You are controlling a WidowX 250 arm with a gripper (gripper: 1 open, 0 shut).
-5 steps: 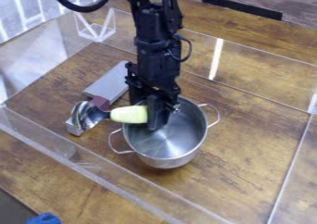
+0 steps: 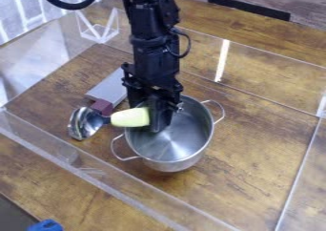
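Note:
My black gripper (image 2: 155,113) is low over the steel pot (image 2: 178,147), shut on a pale yellow-green, elongated object (image 2: 130,117) that sticks out to the left across the pot's left rim. The pot has two wire handles and stands on the wooden surface; its back part is partly hidden by the gripper. A steel ladle (image 2: 82,125) is held left of the pot, its yellow-green handle in the gripper.
A grey block with a dark red part (image 2: 110,92) lies behind the ladle. Clear panels border the wooden surface (image 2: 242,168), which is free to the right. A small blue object (image 2: 44,225) sits at the bottom left.
The gripper and the object in it have shifted very slightly, staying at the pot's left rim. The rest looks much the same.

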